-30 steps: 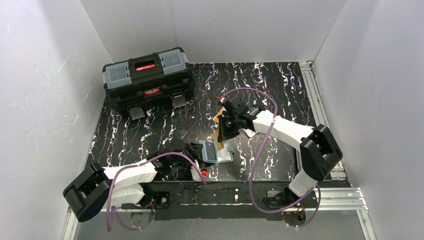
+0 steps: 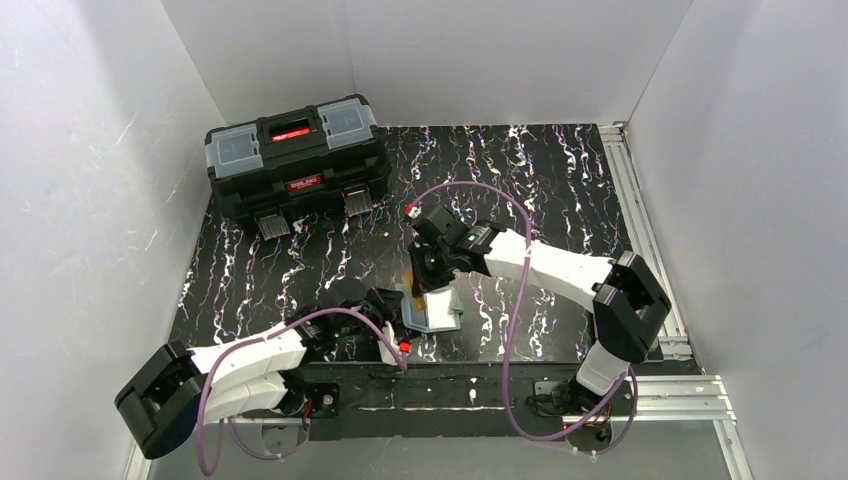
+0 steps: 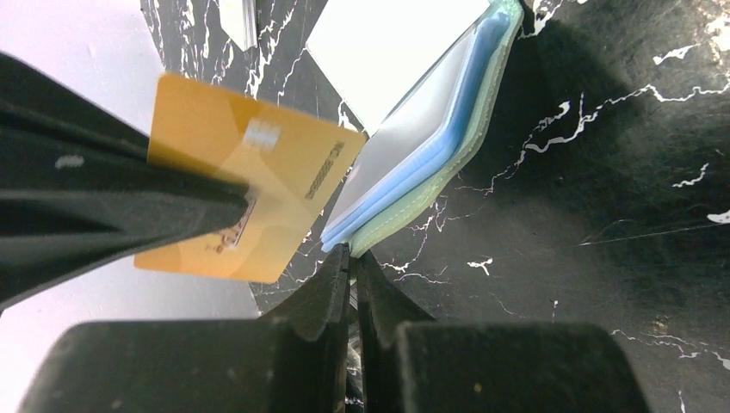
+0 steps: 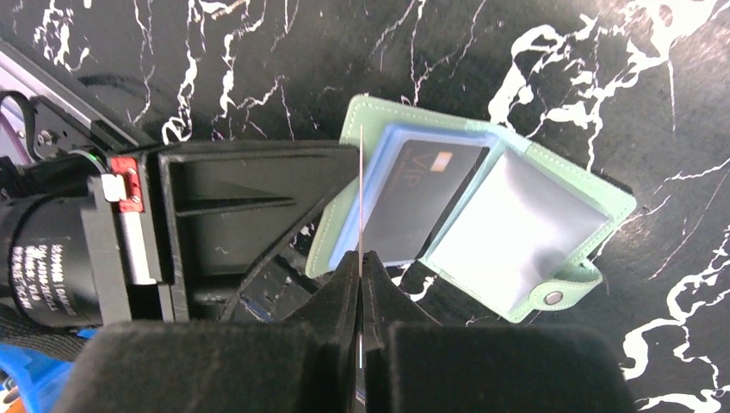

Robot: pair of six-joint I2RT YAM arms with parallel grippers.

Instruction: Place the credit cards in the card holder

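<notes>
An orange credit card (image 3: 284, 163) hangs above the table with my right gripper (image 2: 419, 283) shut on it. In the right wrist view this card (image 4: 361, 206) shows edge-on as a thin line over the card holder. The green card holder (image 4: 607, 202) lies open; its blue-edged pocket side holds a dark VIP card (image 4: 422, 194), and the other side is white. My left gripper is shut on the holder's pale green edge. In the top view both grippers partly cover the holder (image 2: 440, 310).
A black toolbox (image 2: 300, 160) stands at the back left. Past the holder, a small white block-like item (image 3: 238, 21) sits on the marble-patterned table. The table's right rear is clear.
My right gripper has moved left with the orange card, from over the white side to over the pocket side. The left gripper has stayed at the holder, which has shifted slightly left.
</notes>
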